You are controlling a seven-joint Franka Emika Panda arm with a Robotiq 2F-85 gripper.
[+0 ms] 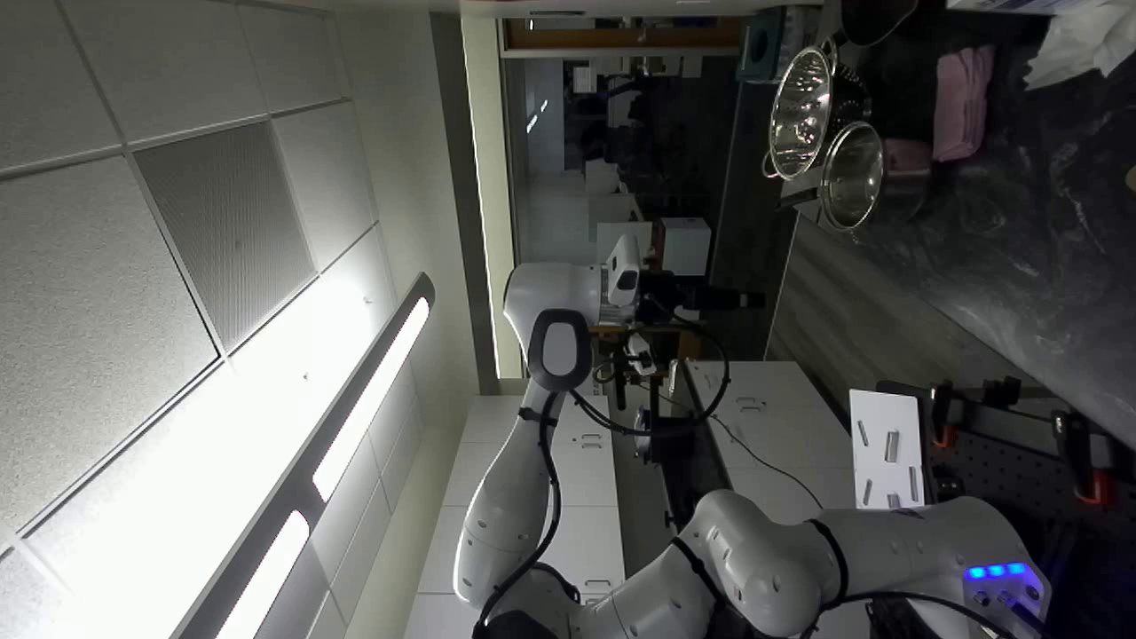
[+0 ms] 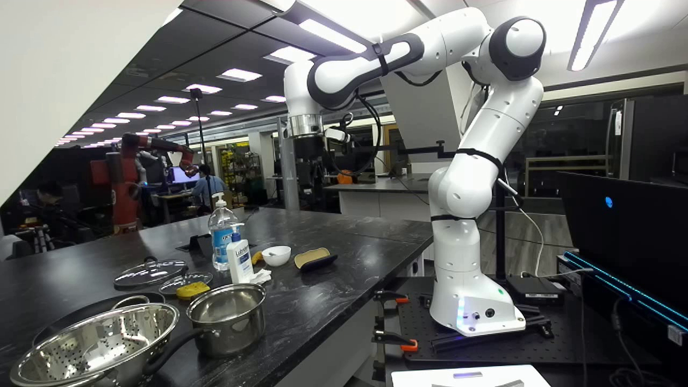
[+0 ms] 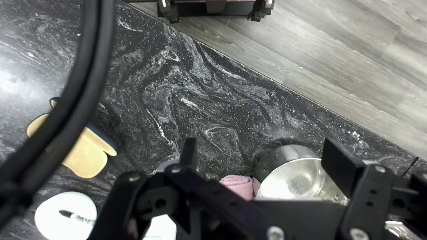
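My gripper stands open high above the black countertop (image 2: 309,222), with nothing between its fingers. Beneath it in the wrist view lie a steel pot (image 3: 294,180) and a folded pink cloth (image 3: 239,185), both partly hidden by the gripper body. Off to the left are a tan and dark blue holder (image 3: 86,154) and a white bowl (image 3: 66,216) with a marker (image 3: 78,217) across it. The second exterior view has the pot (image 2: 229,316) beside a steel colander (image 2: 97,345), and a yellow sponge (image 2: 192,290) behind them.
A pump bottle (image 2: 222,235) and a white lotion bottle (image 2: 239,259) stand upright near the bowl. Glass lids (image 2: 149,272) lie farther left. Bare counter stretches between the holder and the pot in the wrist view. Clamps (image 2: 394,341) line the robot's base table.
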